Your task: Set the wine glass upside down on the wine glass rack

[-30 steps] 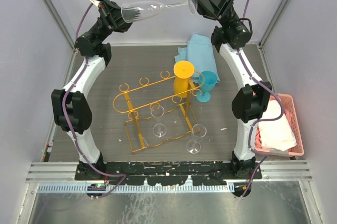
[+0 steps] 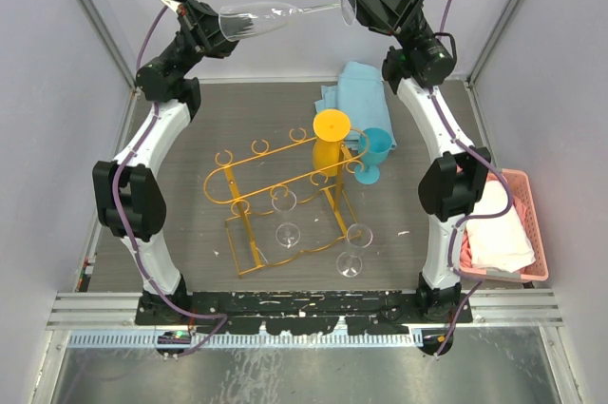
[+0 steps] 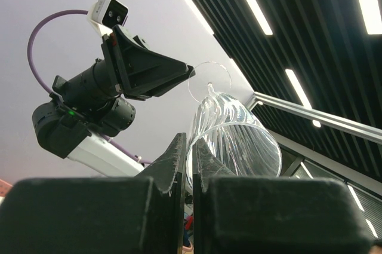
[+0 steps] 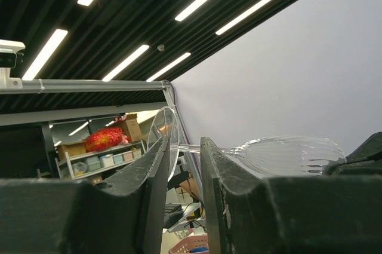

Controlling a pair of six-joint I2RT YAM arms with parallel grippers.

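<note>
A clear wine glass is held horizontally high above the table. My left gripper is shut on its bowl rim. At the glass's base is my right gripper, its fingers a little apart beside the foot; whether they grip it is unclear. The yellow wine glass rack stands below on the table, with rings along its top.
Clear glasses stand at the rack's front. A yellow cup, blue goblet and folded blue cloth are behind it. A pink basket with white cloth sits right.
Very little differs; the right gripper has shifted very slightly at the glass's foot.
</note>
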